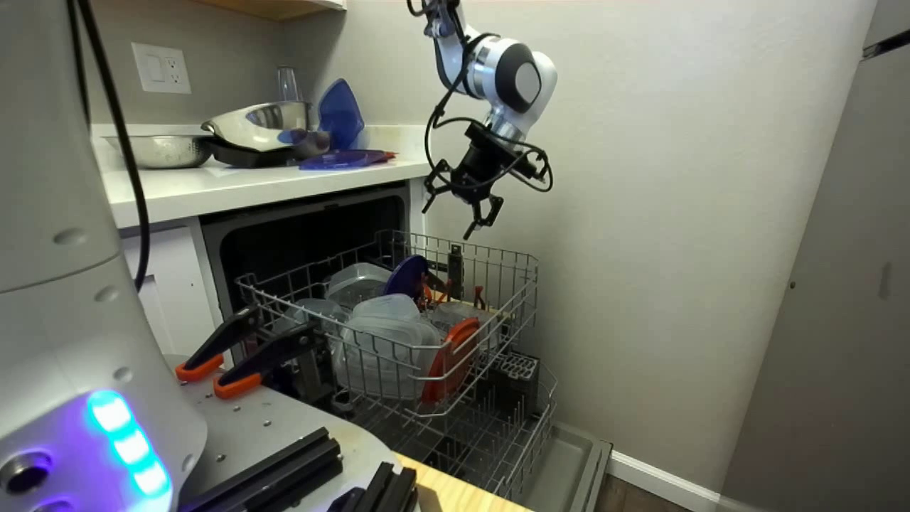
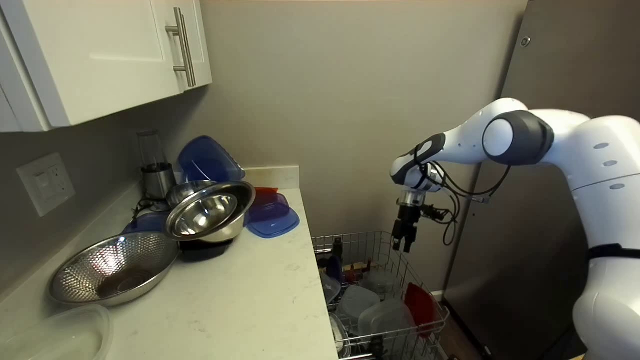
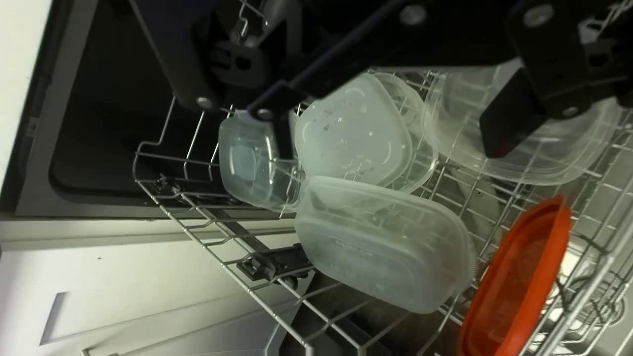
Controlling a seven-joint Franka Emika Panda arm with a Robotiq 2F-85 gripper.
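My gripper (image 1: 447,222) hangs open above the far part of the dishwasher's upper rack (image 1: 512,256), its fingers well apart with nothing between them. In the wrist view one black finger (image 3: 515,115) overlaps clear containers (image 3: 558,157) lower down in the rack. Frosted plastic containers (image 3: 380,243) and a red-orange lid (image 3: 516,285) lean side by side there. A whitish, wet-looking square container (image 3: 350,133) lies behind them, beside a small clear one (image 3: 246,160). Exterior view 1 also has a dark blue lid (image 1: 407,277) standing in the rack.
The counter (image 2: 258,288) holds a steel colander (image 2: 120,270), metal bowls (image 2: 210,213) and blue lids (image 2: 274,223); its front is mostly bare. A wall stands close behind the rack, and a lower rack (image 1: 478,444) lies beneath.
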